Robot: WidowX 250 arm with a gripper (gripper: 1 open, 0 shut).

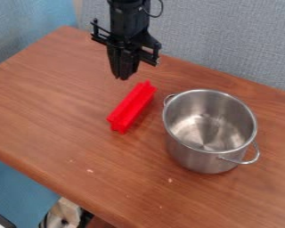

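Note:
A red, elongated block [132, 107] lies diagonally on the wooden table [61, 116], left of a steel pot [212, 153]. My black gripper [124, 69] hangs above and just behind the block's far end, apart from it in the picture. Its fingers point down; whether they are open or shut is hard to tell, and I see nothing held.
The pot stands on the right half of the table, handles to either side. The table's left part is clear. Grey padded walls rise behind, and the table's edge runs along the lower left.

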